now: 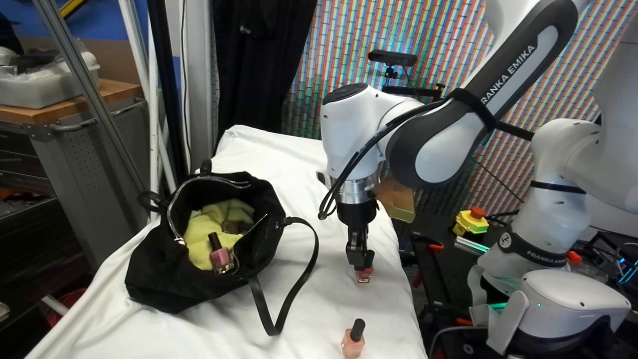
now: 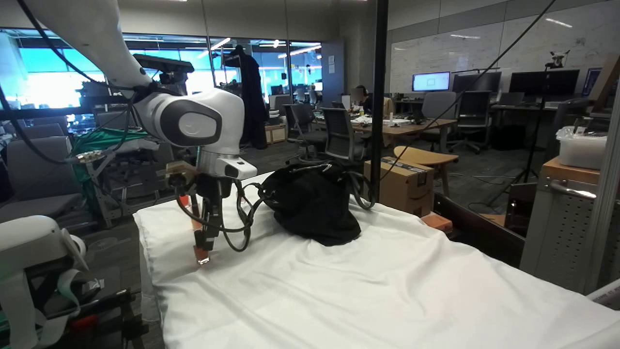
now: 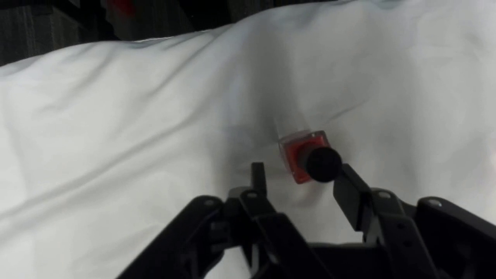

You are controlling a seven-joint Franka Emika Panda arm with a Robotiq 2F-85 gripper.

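A red nail polish bottle [image 3: 295,158] with a round black cap stands on the white cloth in the wrist view. My gripper is around its cap end, fingers apart; the cap sits close against the right-hand finger [image 3: 352,193], while a clear gap separates it from the left one. I cannot tell whether cap and finger touch. Exterior view 1 has my gripper [image 1: 358,261] pointing down and partly covering the red bottle [image 1: 363,275]. Nearer the camera, a peach bottle [image 1: 353,344] stands upright. A pink bottle [image 1: 221,258] lies in the open black bag [image 1: 164,272].
Yellow-green cloth [image 1: 206,224] fills part of the bag. Its strap [image 1: 293,302] loops over the white table cloth [image 1: 311,332] between bag and bottles. The table's edge lies just right of the red bottle; cloth at the front left is clear.
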